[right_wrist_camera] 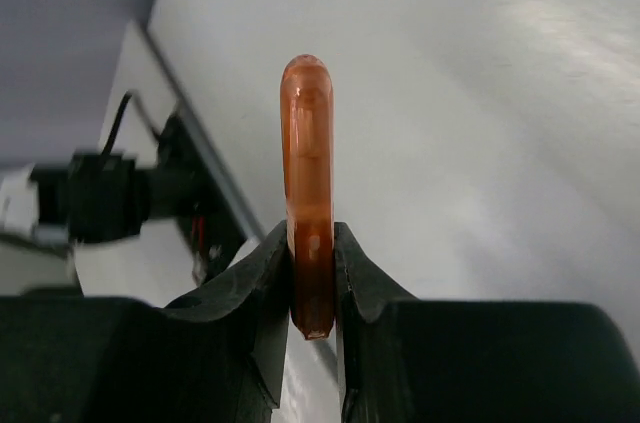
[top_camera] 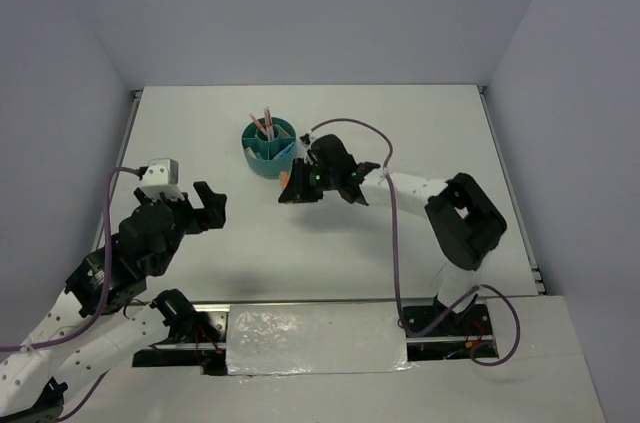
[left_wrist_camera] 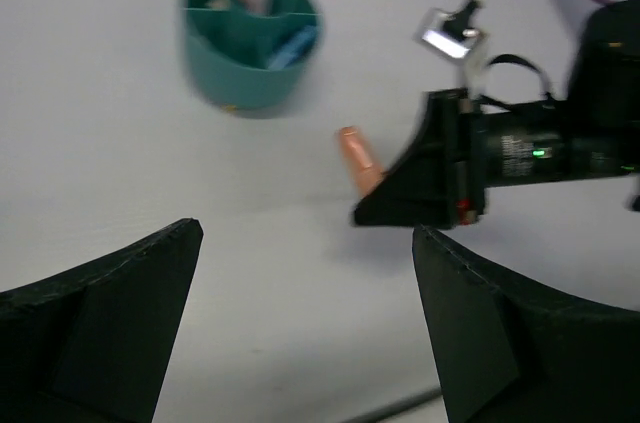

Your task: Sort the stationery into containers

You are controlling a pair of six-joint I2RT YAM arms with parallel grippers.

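A teal divided cup (top_camera: 258,165) at the back centre holds several pens, including pink ones and a blue item (left_wrist_camera: 297,48). My right gripper (top_camera: 289,186) is just in front of it, shut on an orange stick-like item (right_wrist_camera: 310,168), held upright in the right wrist view between the fingertips. My left gripper (top_camera: 205,205) hangs over the left of the table, open with nothing between its fingers, left of the cup and lower in the top view.
The white table (top_camera: 400,113) is clear around the cup. Cables loop over both arms. Grey walls stand on either side.
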